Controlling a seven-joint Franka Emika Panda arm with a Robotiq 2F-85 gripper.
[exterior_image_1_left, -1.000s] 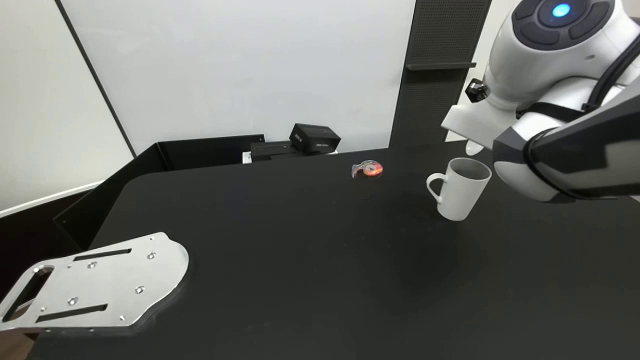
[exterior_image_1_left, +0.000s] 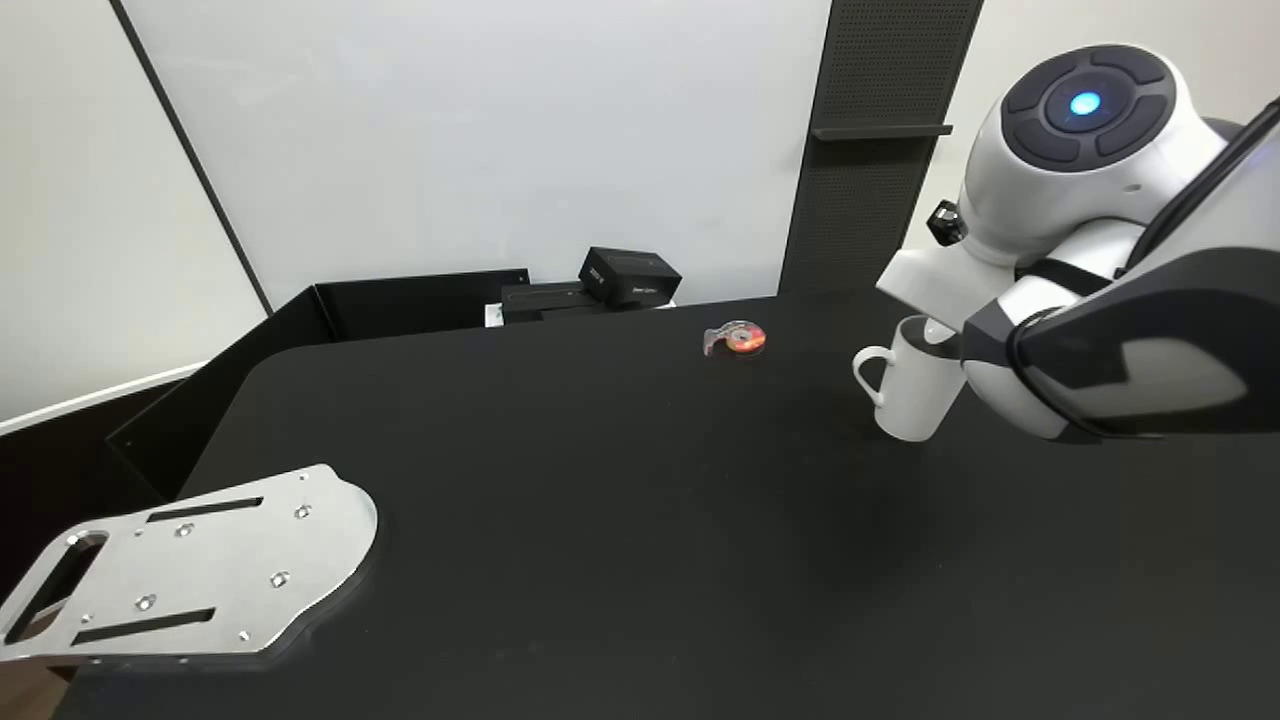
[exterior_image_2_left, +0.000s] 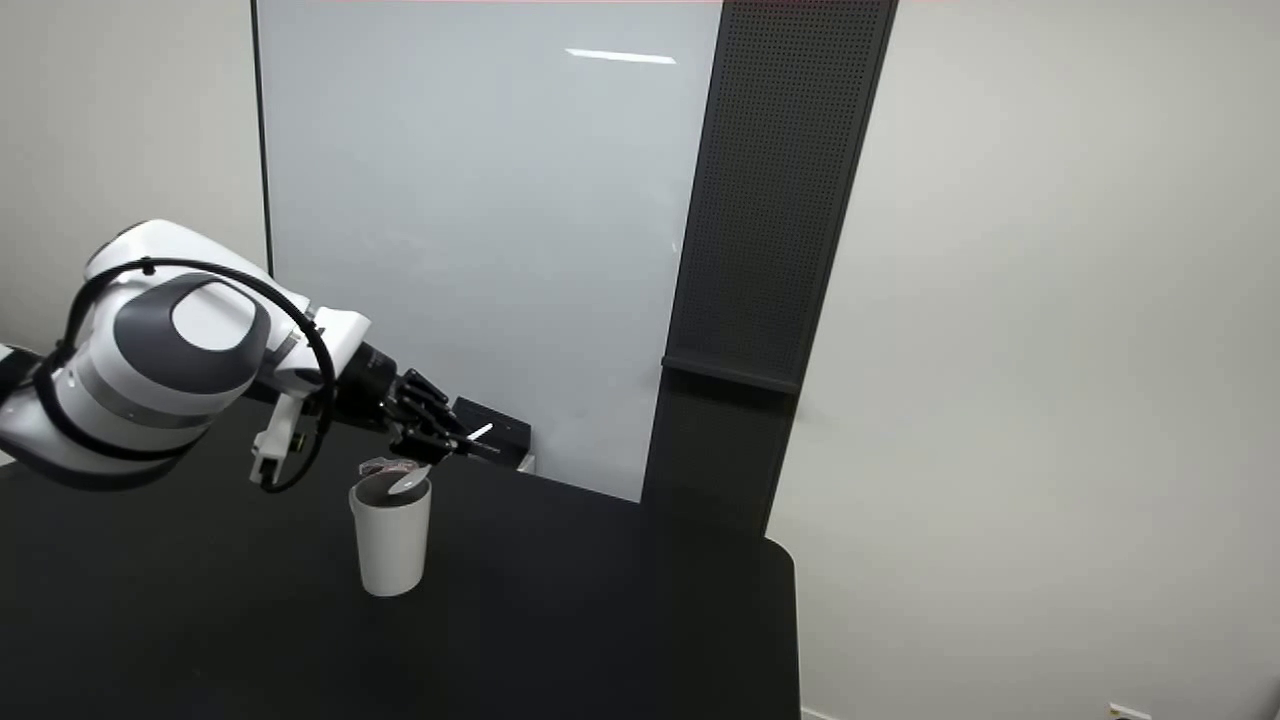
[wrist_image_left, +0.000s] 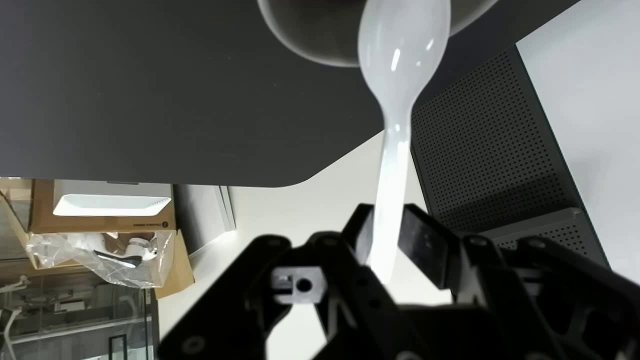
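Observation:
A white spoon (wrist_image_left: 399, 78) runs up through the wrist view, its handle pinched between the fingertips of my gripper. Bowl end down, the spoon (exterior_image_2_left: 410, 480) slants into the mouth of a white mug (exterior_image_2_left: 392, 546) in exterior view 2. My gripper (exterior_image_2_left: 438, 434) is just above the mug's rim, shut on the handle. The mug (exterior_image_1_left: 914, 390) stands upright on the dark table with its handle to the left in exterior view 1; there the arm hides my fingers and part of the mug's rim. Whether the spoon touches the mug inside, I cannot tell.
A tape dispenser (exterior_image_1_left: 737, 338) lies behind and left of the mug. Black boxes (exterior_image_1_left: 630, 277) stand at the table's back edge, and a silver metal plate (exterior_image_1_left: 204, 564) is at the front left. The table's middle (exterior_image_1_left: 576, 480) is bare.
The arm has come down and slightly left in exterior view 1. The spoon's bowl has gone from above the mug down into its mouth; the mug has stayed put.

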